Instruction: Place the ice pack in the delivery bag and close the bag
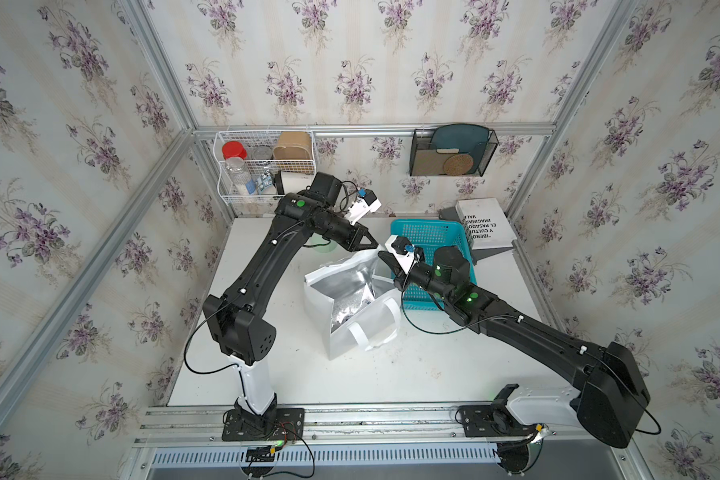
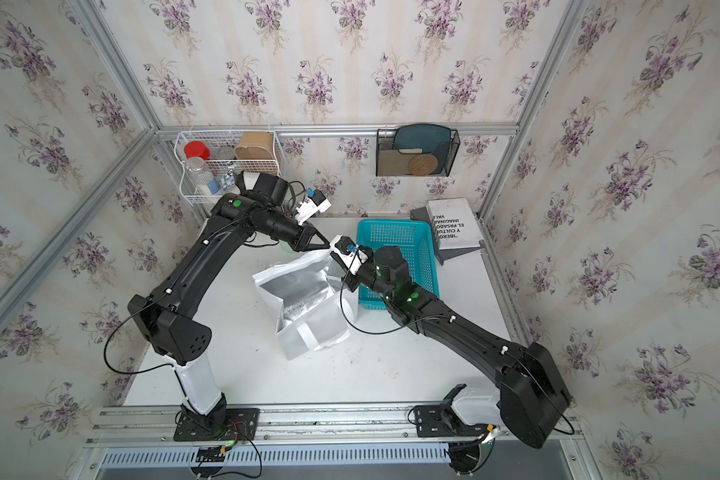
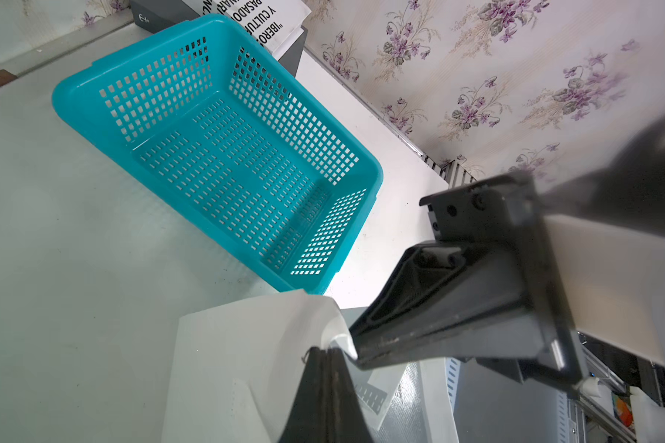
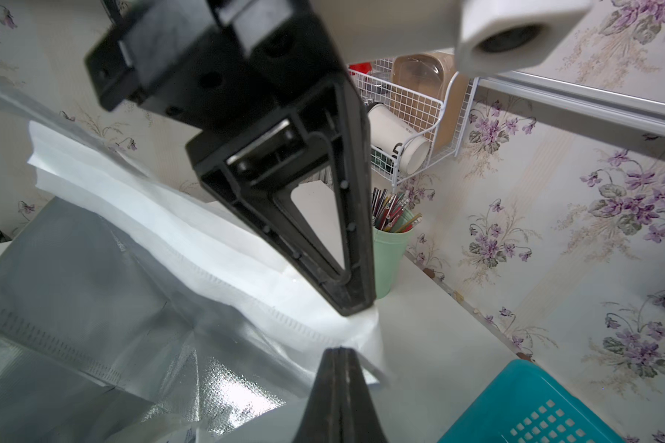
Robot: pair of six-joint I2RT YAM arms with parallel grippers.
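Note:
The white delivery bag (image 1: 318, 321) stands upright on the table, its silver lining showing through the open top. My left gripper (image 1: 367, 245) is shut at the raised rear rim; in the left wrist view that rim meets its fingertips, though whether any is pinched cannot be told. My right gripper (image 1: 385, 263) is shut and empty at the bag's right upper edge, close below the left one. I cannot make out an ice pack in these views.
A teal basket (image 3: 221, 170) stands at the back right, beside books (image 1: 484, 220). A green pen cup (image 4: 391, 258) is at the back. Wire racks (image 1: 264, 168) hang on the wall. The front table is clear.

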